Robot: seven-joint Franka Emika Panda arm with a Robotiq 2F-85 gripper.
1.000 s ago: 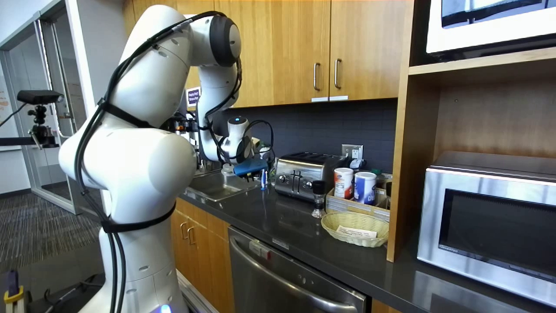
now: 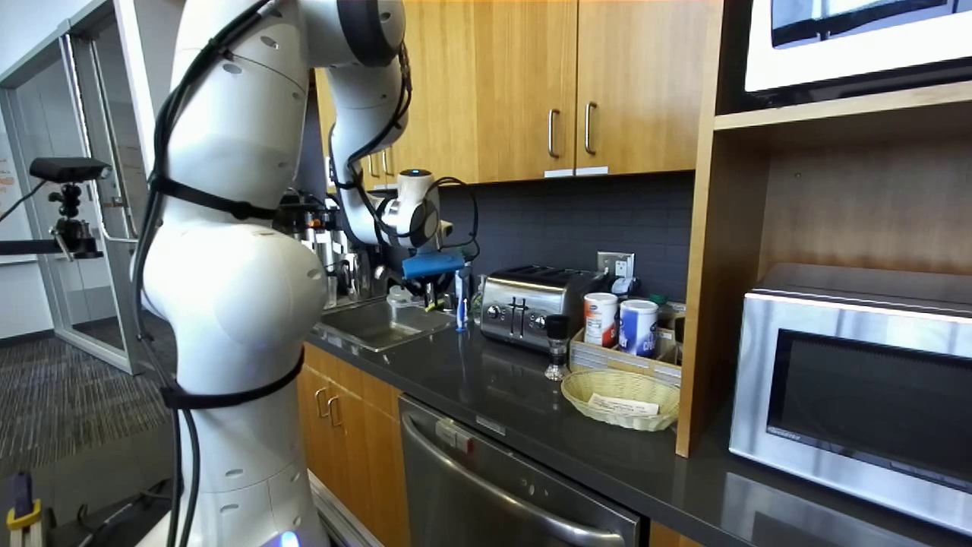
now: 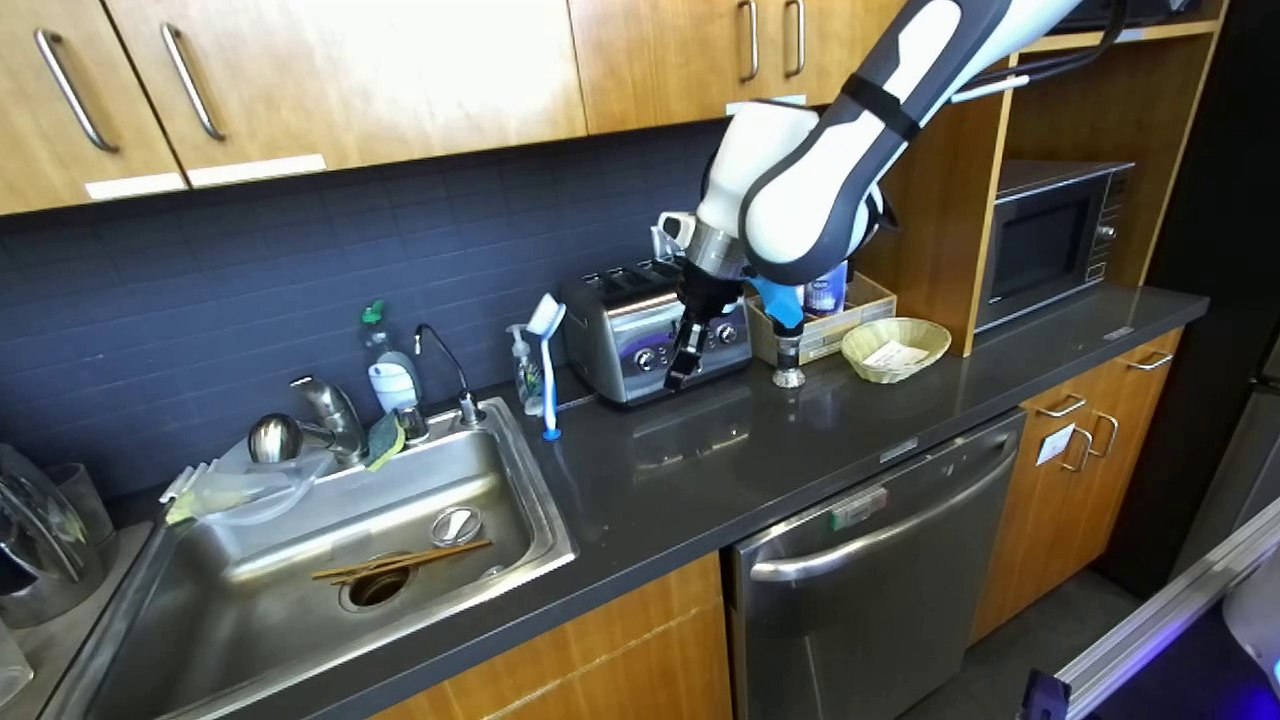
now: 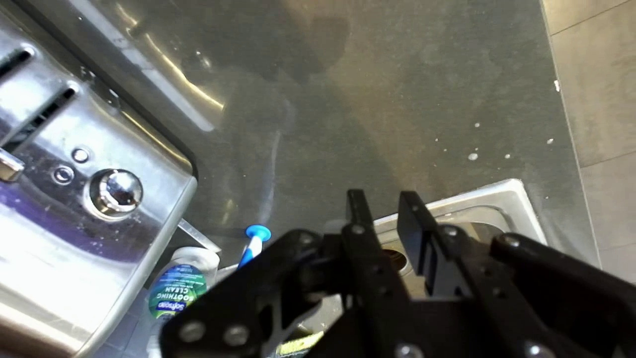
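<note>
My gripper (image 3: 684, 360) hangs above the counter (image 3: 768, 444), in front of the toaster in exterior view 2. In the wrist view its black fingers (image 4: 360, 215) stand a narrow gap apart, with the sink showing between them. No held object shows in that gap, and I cannot tell whether anything is gripped further back. The steel sink (image 3: 546, 510) has brown chopsticks (image 3: 402, 562) lying across its drain. A blue and white brush (image 3: 549, 378) stands upright on the counter between sink and toaster, apart from the gripper.
The silver toaster (image 3: 654, 336) stands close to the gripper. A soap bottle (image 4: 179, 286) is beside the brush. Further right are a pepper mill (image 2: 557, 351), a wooden box (image 2: 638, 365) and a wicker basket (image 2: 624, 415). The counter's front is clear; cabinets (image 2: 524, 91) hang overhead.
In exterior view 1 the arm has swung back to the left and the gripper end has risen. The toaster, brush, mill and basket stay where they were.
</note>
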